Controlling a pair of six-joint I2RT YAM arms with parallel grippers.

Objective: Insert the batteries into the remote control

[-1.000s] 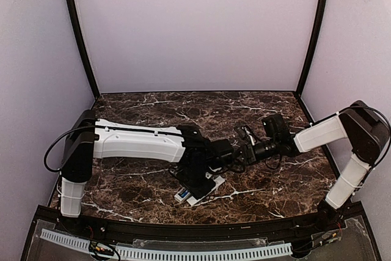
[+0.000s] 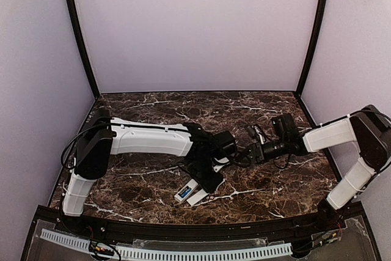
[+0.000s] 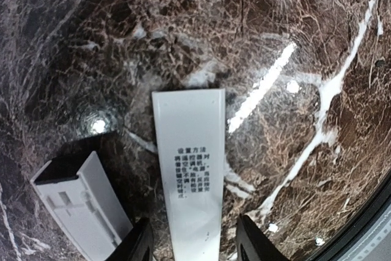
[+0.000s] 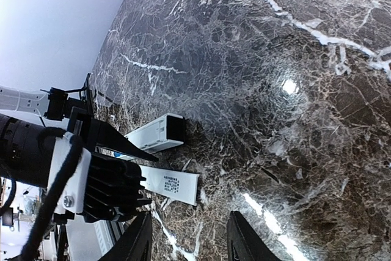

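Observation:
The remote control (image 2: 186, 191) (image 3: 82, 206) (image 4: 153, 131) lies on the dark marble table, with a blue battery showing in it in the top view. Beside it, apart, lies the white battery cover (image 3: 189, 126) (image 4: 174, 186) with printed text. My left gripper is open over the lower end of the cover, fingers either side of it in the left wrist view. My right gripper (image 2: 256, 145) hangs farther right over bare table, fingers apart with nothing between them.
The table (image 2: 183, 105) is clear behind the arms and at the right front. Walls stand at the back and sides. The left arm covers much of the middle in the top view.
The left arm has shifted slightly up and right over the remote and cover, uncovering more of them. My right gripper has moved to the right, away from the left one.

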